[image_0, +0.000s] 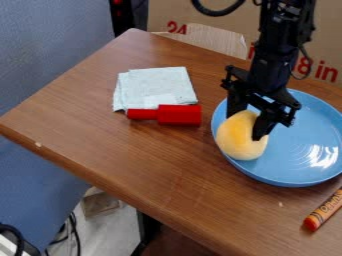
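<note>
A pale yellow round object (241, 142) rests on the left part of a blue plate (305, 155). My black gripper (257, 118) is down over it from above, its fingers at the upper part of the object. The fingertips partly overlap it in view, so I cannot tell whether they are closed on it.
A red cylindrical object (177, 115) lies left of the plate, below a folded white cloth (155, 86). An orange tube (325, 208) lies at the right front. The wooden table (114, 170) is otherwise clear at the left and front. A cardboard box stands behind.
</note>
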